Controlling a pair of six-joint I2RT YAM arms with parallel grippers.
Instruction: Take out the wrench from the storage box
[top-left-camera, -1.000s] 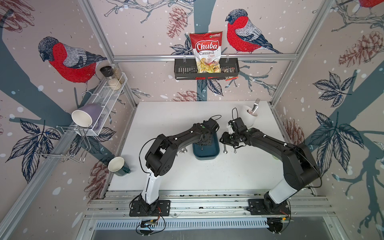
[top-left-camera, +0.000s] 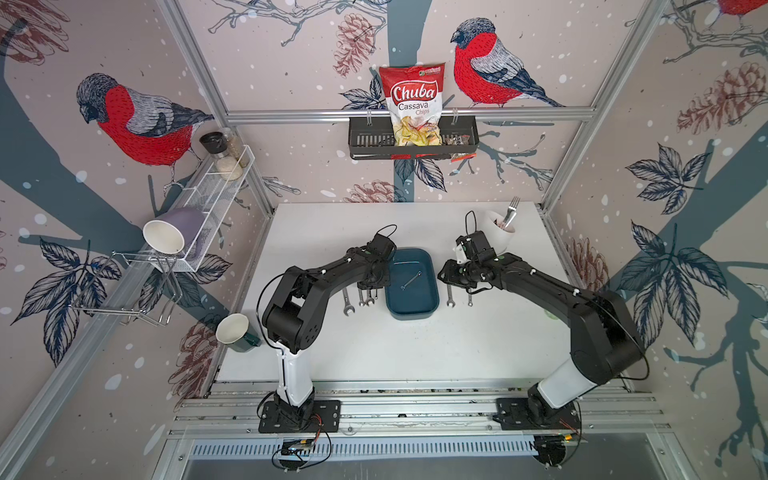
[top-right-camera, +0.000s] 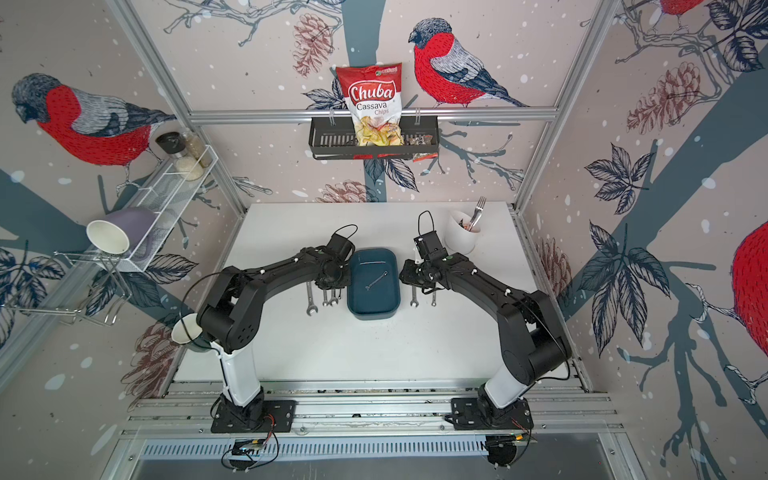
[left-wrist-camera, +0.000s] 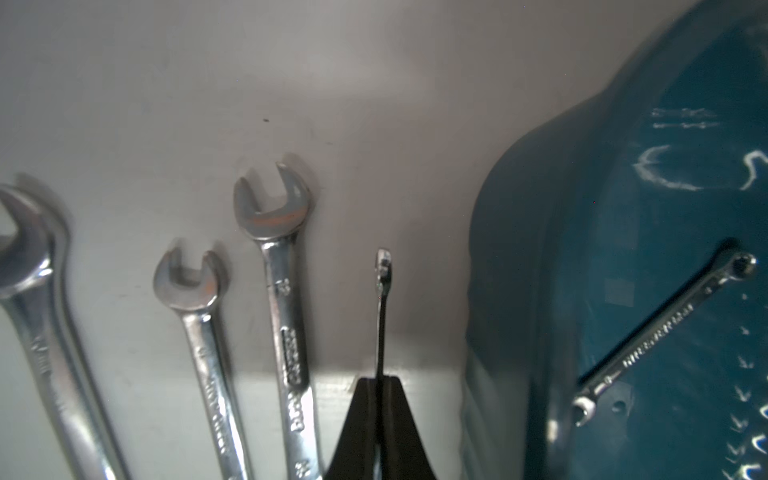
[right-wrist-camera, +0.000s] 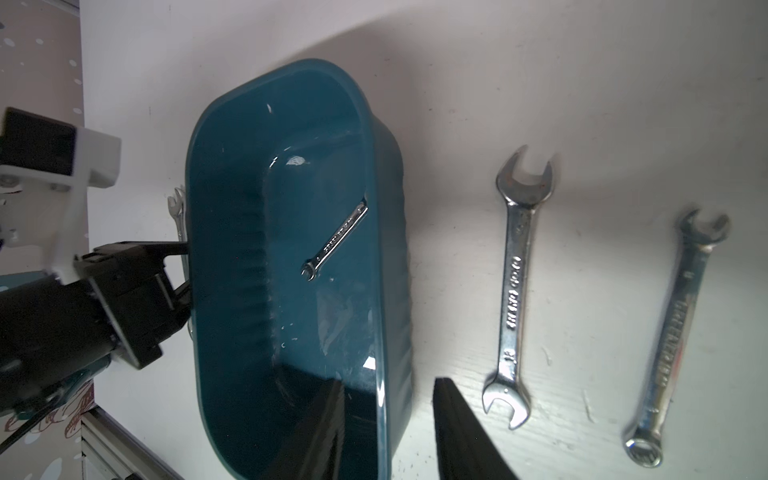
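Observation:
The blue storage box (top-left-camera: 412, 304) sits mid-table, a small wrench (left-wrist-camera: 648, 336) lying diagonally inside. My left gripper is left of the box, shut on a thin wrench (left-wrist-camera: 383, 276) seen edge-on, over the white table beside several larger wrenches (left-wrist-camera: 284, 320). My right gripper stands open with nothing between its fingers, at the box's right rim.
Two wrenches (right-wrist-camera: 516, 272) lie right of the box. A white holder with cutlery (top-right-camera: 460, 236) stands back right, a mug (top-left-camera: 233, 332) front left. A hanging basket (top-left-camera: 368, 140) with chips is on the back wall. The front table is otherwise clear.
My left gripper has moved from over the box to its left side, uncovering the box's interior. The right arm has barely moved.

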